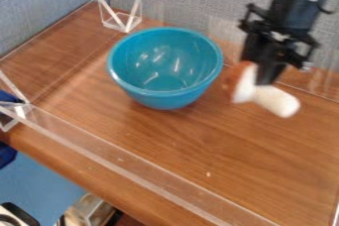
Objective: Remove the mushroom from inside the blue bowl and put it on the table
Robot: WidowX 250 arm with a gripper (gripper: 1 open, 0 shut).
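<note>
The mushroom point(269, 97), blurred, has a white stem pointing to the lower right and an orange-brown cap on its left side. It hangs over the right part of the table, to the right of the blue bowl point(166, 96). My black gripper point(261, 71) comes down from the upper right and is shut on the mushroom. The fingertips are blurred and partly hidden by it. Inside the bowl nothing shows.
Bare wooden table point(199, 156) lies in front of the bowl and to its right. A clear low wall point(119, 161) runs along the front edge. Clear plastic brackets point(121, 14) stand at the back left.
</note>
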